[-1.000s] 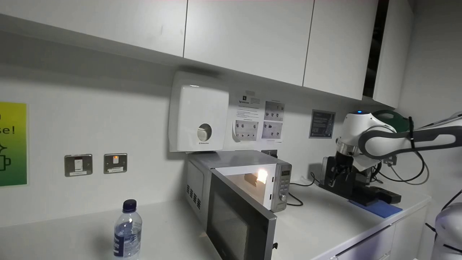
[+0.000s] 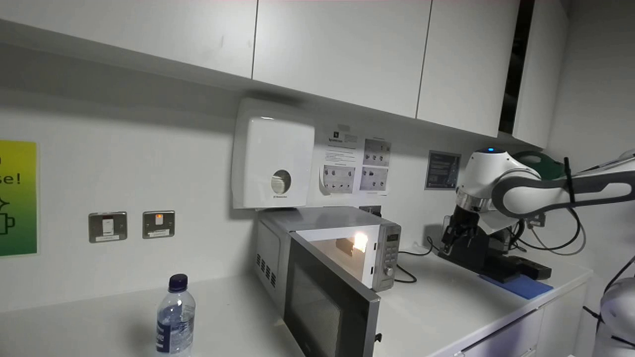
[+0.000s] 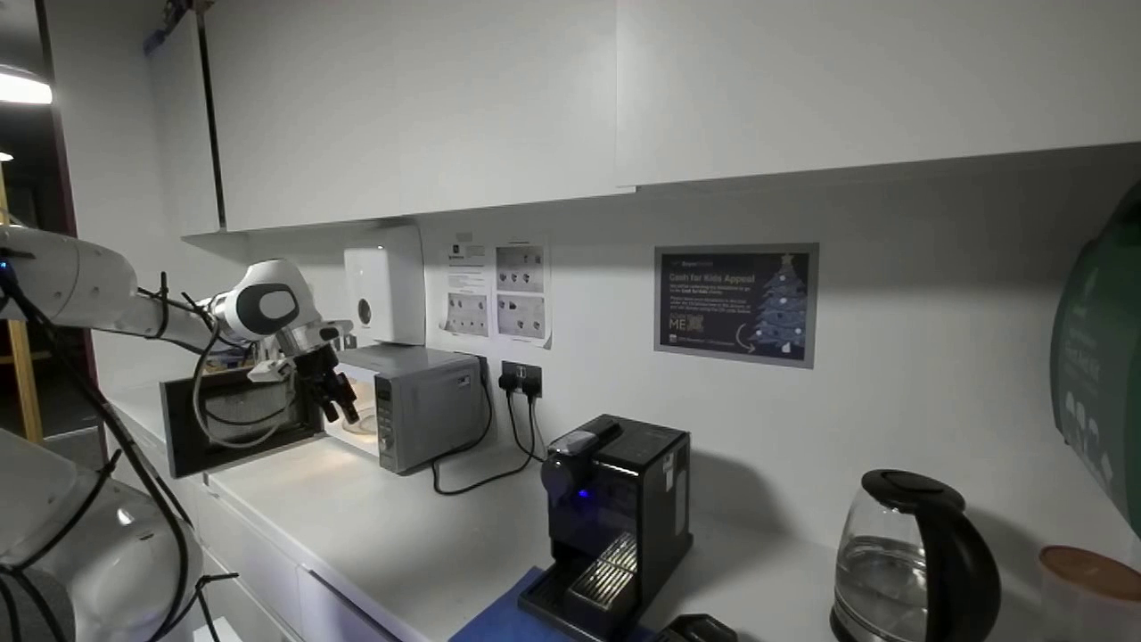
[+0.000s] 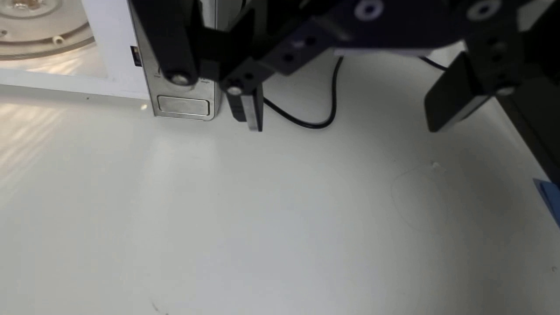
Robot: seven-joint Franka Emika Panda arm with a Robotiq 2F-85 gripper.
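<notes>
My gripper hangs above the counter, its black fingers [image 4: 455,94] spread wide with white surface and a black cable visible between them. To its left in the wrist view stands the silver microwave [image 4: 183,99], the lower corner of its control panel close by. The microwave door [image 2: 327,297] is swung wide open, and a lamp glows in the cavity. Inside, the turntable [image 4: 42,36] is partly visible, with nothing seen on the part in view. From the second exterior view, the gripper [image 3: 342,408] appears just in front of the microwave [image 3: 433,401].
A black coffee machine [image 3: 631,503] on a blue mat [image 3: 497,610] and a glass kettle [image 3: 882,567] stand further along the counter. Black cables [image 3: 492,481] loop behind. A water bottle [image 2: 175,318] sits left of the door. The counter before the microwave [image 4: 262,225] is clear.
The arm's hand has shifted slightly left in the first exterior view, towards the microwave, and its tilt differs a little. The microwave, its door and the bottle have stayed put.
</notes>
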